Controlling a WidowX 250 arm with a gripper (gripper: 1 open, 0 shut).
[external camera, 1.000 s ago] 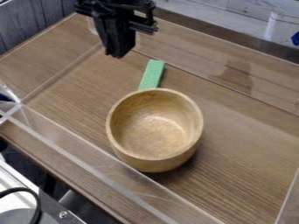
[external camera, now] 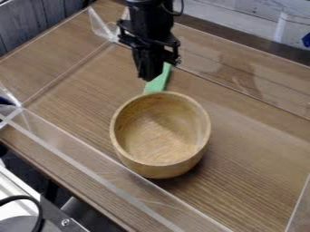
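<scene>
A light wooden bowl (external camera: 160, 136) sits on the wooden table, right of centre. Just behind it lies a thin green object (external camera: 160, 83), partly hidden by my gripper (external camera: 148, 72), which hangs black above it at the top centre. Its fingers point down; I see nothing held between them, and it looks shut.
Clear plastic edges (external camera: 36, 125) run along the table's left and front. A white object with a black cable (external camera: 31, 207) sits at the lower left. The table is clear to the right of the bowl and left of the gripper.
My gripper has come down and forward from the top of the view to just over the green object's far end. The bowl has not visibly moved.
</scene>
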